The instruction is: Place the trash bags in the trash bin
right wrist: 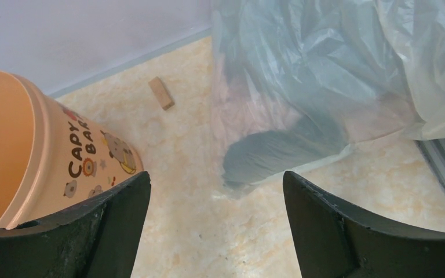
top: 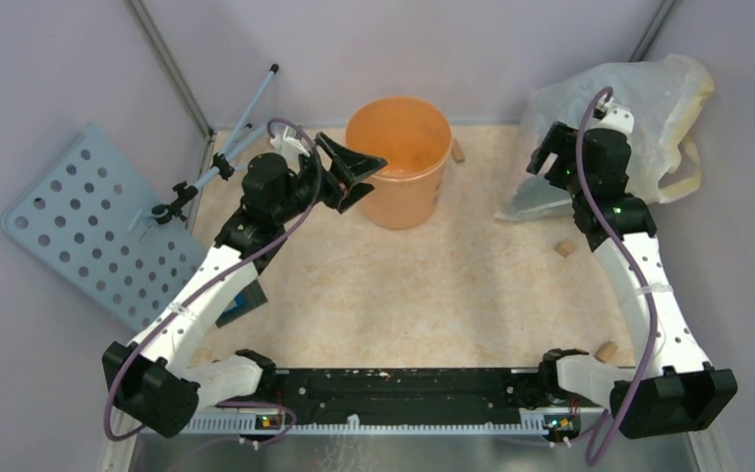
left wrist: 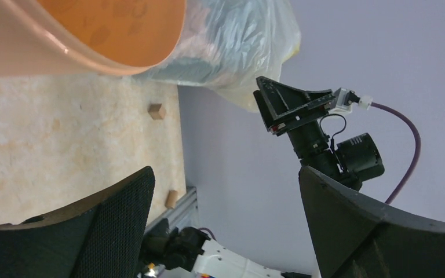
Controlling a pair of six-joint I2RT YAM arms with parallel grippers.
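Note:
The orange trash bin (top: 400, 202) stands upright at the back middle; the visible part of its inside is bare. A pale see-through trash bag (top: 609, 84) with a yellowish handle leans into the back right corner. Pinkish and dark patches show through the bag (right wrist: 301, 87) in the right wrist view. My left gripper (top: 368, 178) is open beside the bin's left front side, with nothing between its fingers. At the left of the bag and above it, my right gripper (top: 543, 167) stands open. No bag lies between its fingers, though the bag is just beyond them.
A blue perforated board (top: 98, 226) and a folding stand (top: 241, 133) occupy the left side. Small wooden blocks (top: 565, 248) lie near the bag and elsewhere. The middle of the table is clear.

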